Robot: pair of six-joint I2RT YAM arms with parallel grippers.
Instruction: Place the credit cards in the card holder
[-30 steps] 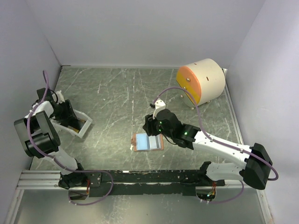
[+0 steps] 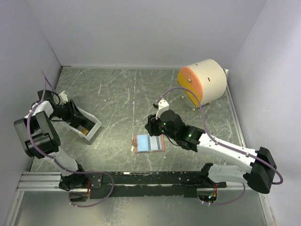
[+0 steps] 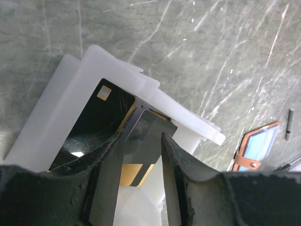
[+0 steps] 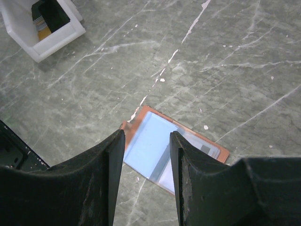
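In the left wrist view a white box (image 3: 75, 84) holds several cards. A black card with a gold chip (image 3: 101, 113) lies along its left side; a dark grey card (image 3: 150, 136) rests over a yellow-and-black card (image 3: 129, 174). My left gripper is over the box with its fingers apart, the grey card visible behind the gap; I cannot tell whether the tips touch it. On the table, the card holder (image 4: 150, 141), brown-edged with pale pockets, lies opened flat. Above it, my right gripper is open, nothing between its fingers.
A cream cylinder with an orange face (image 2: 207, 82) stands at the back right. A small dark stick (image 3: 289, 124) lies near the holder. The marble table (image 2: 115, 99) between box and holder is clear. Walls border the table at left, back and right.
The white box has shifted right and turned slightly on the table. My left gripper has moved a little to the right. The right arm has moved slightly right; the card holder has stayed put.
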